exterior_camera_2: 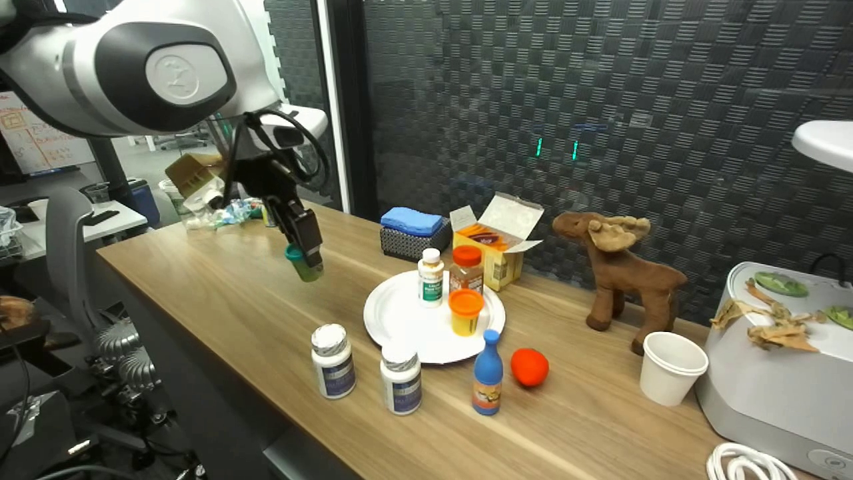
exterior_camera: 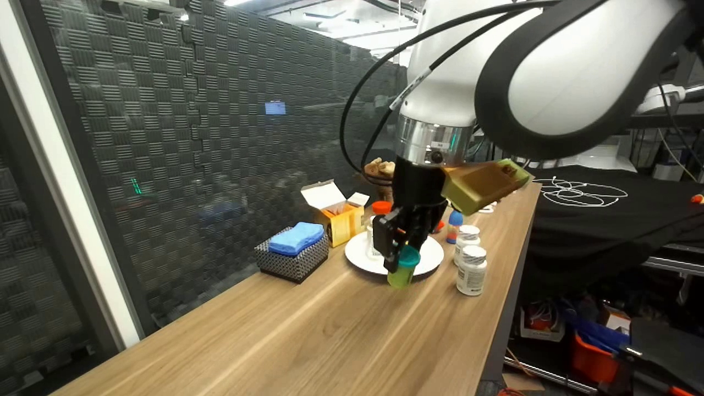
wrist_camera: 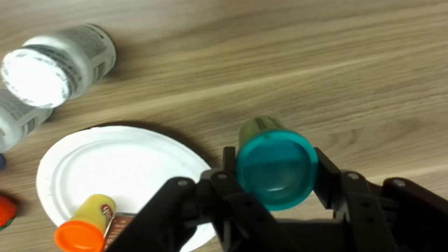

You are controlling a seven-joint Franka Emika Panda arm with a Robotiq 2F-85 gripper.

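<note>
My gripper is shut on a small green tub with a teal lid [wrist_camera: 275,170], one finger on either side of the lid. In exterior view 2 the tub [exterior_camera_2: 304,264] hangs tilted above the wood table, left of the white plate [exterior_camera_2: 389,316]. The wrist view has the plate [wrist_camera: 126,155] below and to the left of the tub. On the plate stand a white bottle [exterior_camera_2: 431,279], a red-capped jar [exterior_camera_2: 467,269] and a yellow tub with an orange lid [exterior_camera_2: 464,312].
Two white pill bottles [exterior_camera_2: 332,361] stand in front of the plate. To its right are a blue bottle [exterior_camera_2: 488,375] and a red ball [exterior_camera_2: 529,367]. Behind it sit an open yellow box [exterior_camera_2: 500,248] and a black box with a blue cloth [exterior_camera_2: 412,221]. The table's left part is clear except for a pile of bags and packets at its far left end.
</note>
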